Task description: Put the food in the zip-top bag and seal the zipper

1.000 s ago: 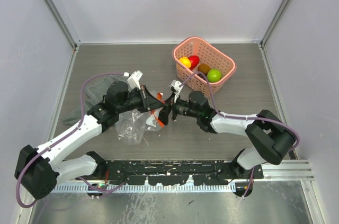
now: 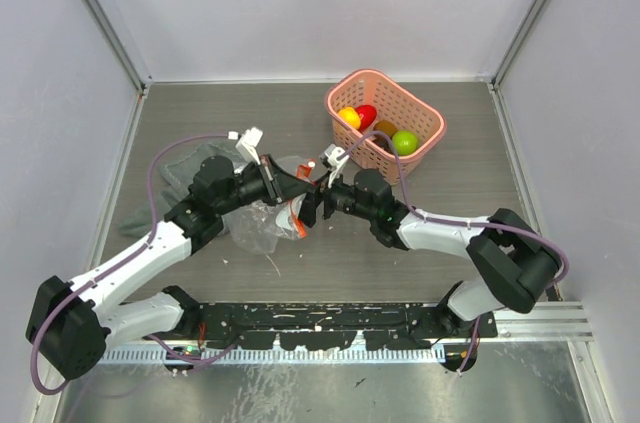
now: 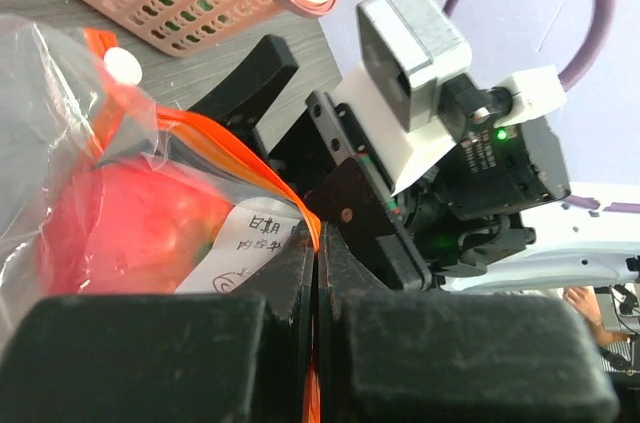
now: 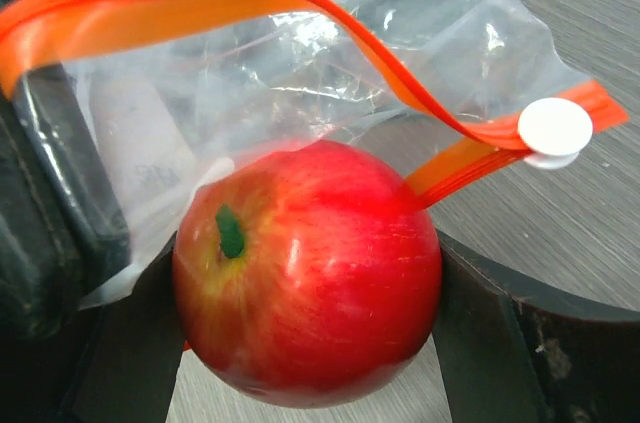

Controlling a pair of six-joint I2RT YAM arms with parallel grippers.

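The clear zip top bag (image 2: 258, 228) with its orange zipper edge lies slack on the table, mouth toward the right. My left gripper is shut on that orange edge at one side of the mouth. A red apple is at the bag's mouth, in front of the clear film; the left wrist view shows its red side (image 3: 125, 218) through the plastic. My right gripper is open, one finger on either side of the apple; whether they touch it is hard to tell. The white zipper slider (image 4: 555, 130) sits near one end of the zipper.
A pink basket (image 2: 425, 113) at the back right holds several pieces of food, including a yellow one (image 2: 349, 117), a red one (image 2: 366, 115) and a green one (image 2: 404, 142). Grey crumpled material (image 2: 180, 171) lies left of the bag. Bare table shows at the right.
The left gripper has shifted slightly up and leftward. The clear film by the bag's mouth has spread and changed shape.
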